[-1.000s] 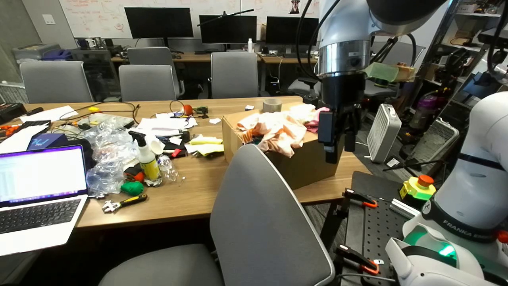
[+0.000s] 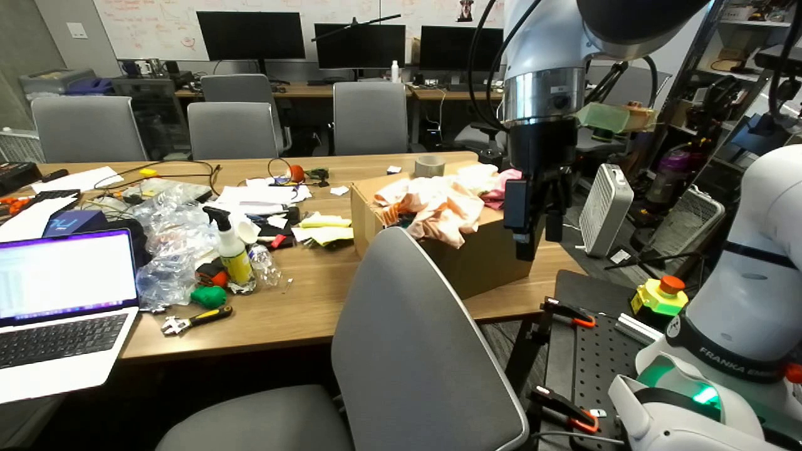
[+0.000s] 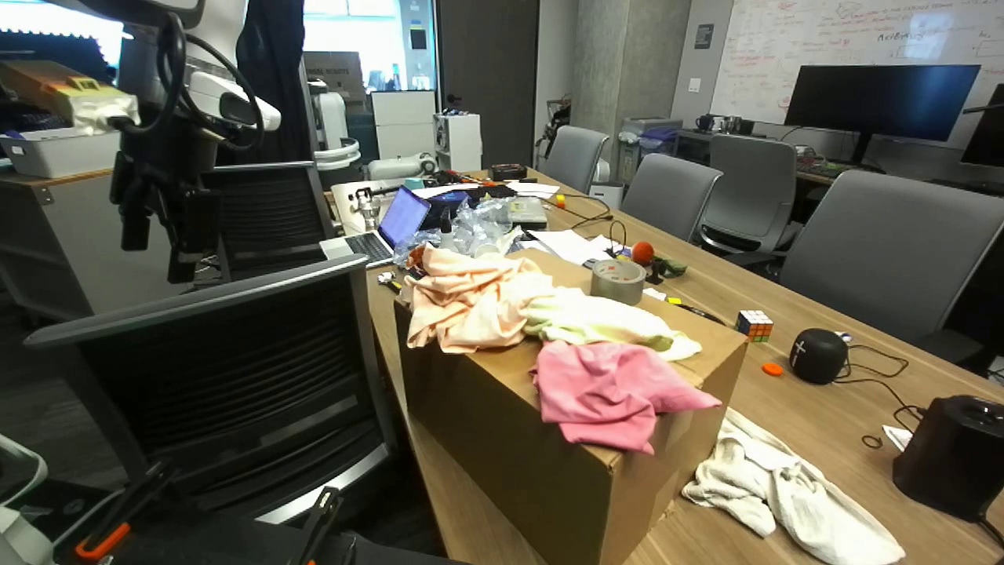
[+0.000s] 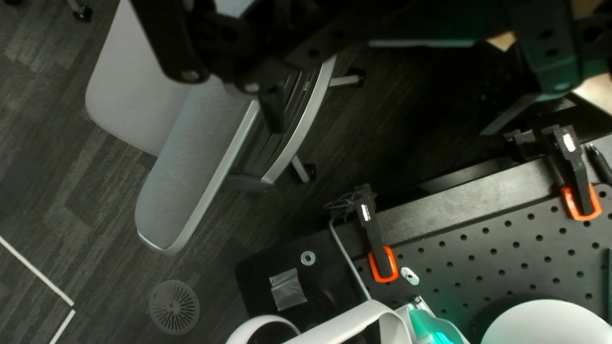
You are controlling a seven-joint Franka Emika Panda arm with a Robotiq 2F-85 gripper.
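Note:
My gripper [image 2: 538, 239] hangs fingers down in exterior view 1, and its outline overlaps the box's right end. In exterior view 2 it appears at the left, above the black-backed chair and well apart from the box. Its fingers [image 4: 275, 112] stand wide apart in the wrist view; the gripper is open, with dark floor and part of a grey chair showing between them. The cardboard box [image 3: 508, 452] stands on the table. Draped over its top are a peach cloth [image 3: 480, 297], a pale green cloth [image 3: 612, 320] and a pink cloth [image 3: 621, 391]. A grey tape roll [image 3: 618, 279] rests there too.
A grey chair [image 2: 421, 338] stands before the table. Clamps [image 4: 381, 258] grip the edge of the pegboard base [image 4: 493, 246]. A white cloth [image 3: 791, 490] lies beside the box. Laptop [image 2: 67, 300], spray bottle [image 2: 234, 252], wrench [image 2: 195, 319] and plastic wrap clutter the table's left.
In exterior view 1 my gripper sits very slightly lower than a second ago. The box, cloths and table objects look unmoved.

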